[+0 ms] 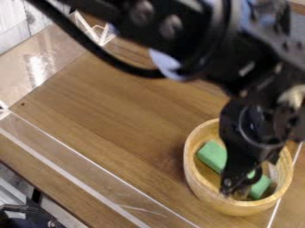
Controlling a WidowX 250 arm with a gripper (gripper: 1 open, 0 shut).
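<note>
A round light-wood bowl [198, 183] stands at the lower right of the camera view, holding a green block [213, 156]. My black gripper [244, 178] reaches down into the bowl over the block, its fingertips low and partly hiding the block's middle. The fingers look apart, one on each side of the block, though whether they touch it is unclear.
The wooden table [102, 120] is clear to the left of the bowl. A clear plastic strip runs along its front edge, and a clear panel lies at the upper left. A dark gap shows at the lower left.
</note>
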